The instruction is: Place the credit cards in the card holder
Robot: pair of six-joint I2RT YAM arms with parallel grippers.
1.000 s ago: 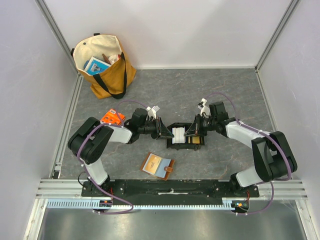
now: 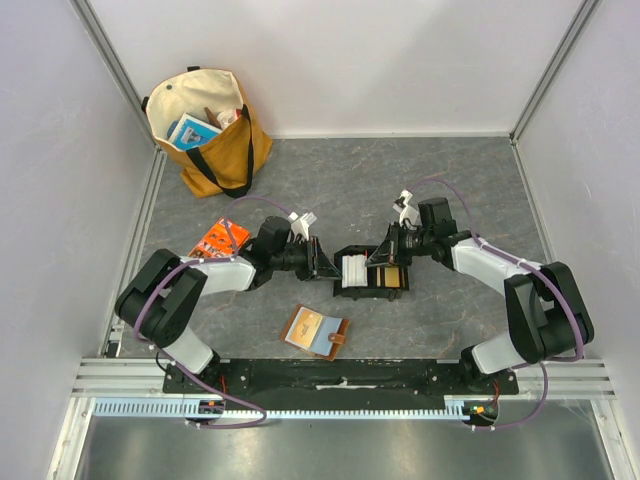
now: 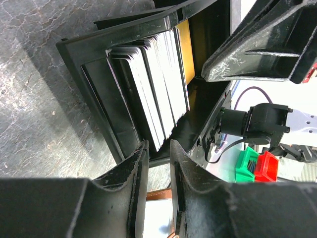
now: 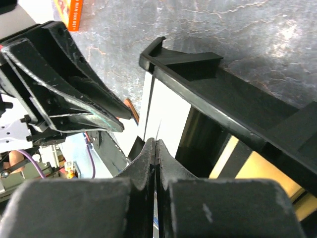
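Observation:
White cards (image 2: 354,270) stand packed in a black box (image 2: 370,292) at the table's middle. A flat folder-like holder (image 2: 315,331) with brown edges lies open nearer the front, a tan piece on its left half. In the left wrist view my left gripper is part open, fingertips at the lower end of the card stack (image 3: 156,84), with nothing seen gripped. My right gripper is shut over the white cards (image 4: 166,116) in the right wrist view; no card shows between its fingers.
Gold cards (image 2: 392,277) fill the box's right part. An orange printed sheet (image 2: 220,238) lies left, partly behind the left arm. A yellow tote bag (image 2: 215,130) stands at the back left. The table's back right is clear.
My left arm has drawn back slightly leftward. The right gripper has shifted slightly left over the white cards. Box and holder stay in place.

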